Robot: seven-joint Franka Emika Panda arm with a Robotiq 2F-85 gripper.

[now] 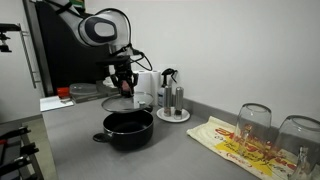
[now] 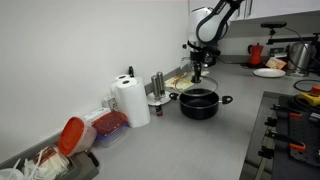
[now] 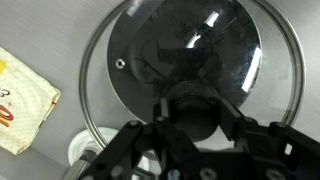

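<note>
My gripper is shut on the dark knob (image 3: 190, 112) of a round glass lid (image 3: 135, 60). Below the lid stands a black pot (image 1: 127, 132) with side handles. In the first exterior view the lid (image 1: 118, 104) hangs tilted just over the pot's rim. The second exterior view shows the pot (image 2: 200, 105) with the lid close above its opening; whether they touch is hard to tell. Through the glass in the wrist view, the pot's dark inside (image 3: 165, 50) sits off-centre from the lid.
Beside the pot, a white plate (image 1: 173, 116) carries two silver grinders. A paper towel roll (image 2: 131, 103) stands nearby. A yellow patterned cloth (image 1: 235, 145) and two upturned glasses (image 1: 253, 125) lie farther right. The counter (image 1: 75, 155) in front is clear.
</note>
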